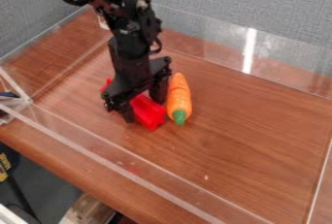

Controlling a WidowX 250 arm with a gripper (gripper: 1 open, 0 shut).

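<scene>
My black gripper (139,100) is low over a red object (149,112) on the wooden table, its fingers around the upper part of it; whether they close on it is hard to tell. Just right of it lies a toy carrot (180,96), orange with a green tip toward the front. The red object is partly hidden by the gripper.
The wooden table (247,150) has clear space to the right and front. Clear low walls edge it, and a grey wall stands behind. Small objects sit outside at the left.
</scene>
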